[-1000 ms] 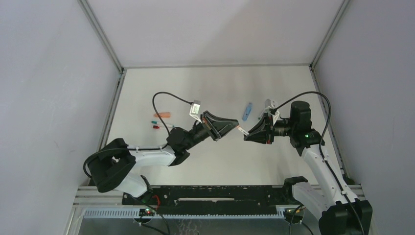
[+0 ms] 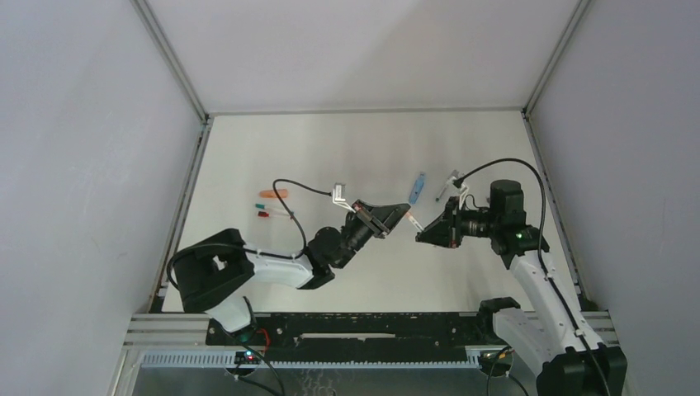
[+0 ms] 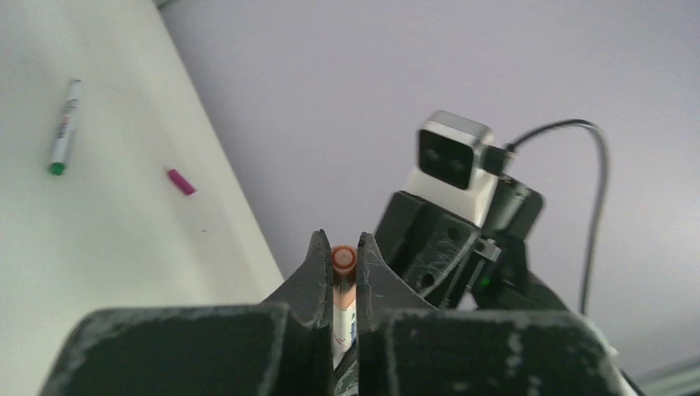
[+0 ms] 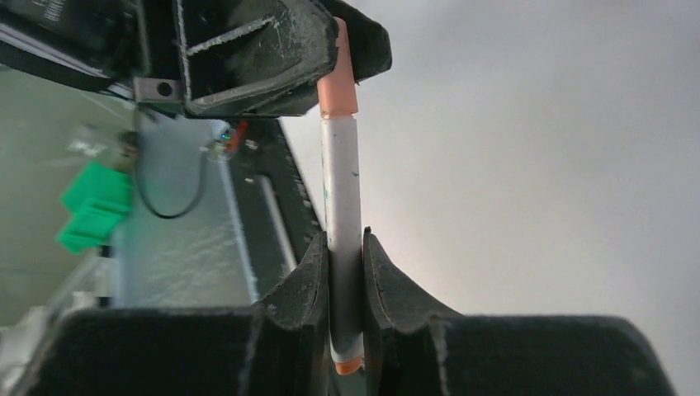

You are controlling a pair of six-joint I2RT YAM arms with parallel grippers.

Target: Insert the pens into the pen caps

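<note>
A white pen with an orange cap spans the space between my two grippers. My left gripper is shut on the orange cap, and the white barrel runs on from it in line. In the right wrist view the fingers of my right gripper stand slightly apart on either side of the lower barrel, so it looks part open around the pen. The orange tail end shows below those fingers. How deep the pen sits in the cap is not visible.
Orange, green-tipped and red-tipped pieces lie at the table's left. A blue piece rests behind the grippers. In the left wrist view lie a green-ended pen and a magenta piece.
The left arm and gripper have shifted right, and the left wrist has turned. My right gripper has moved only slightly. The pen stays between both grippers.
</note>
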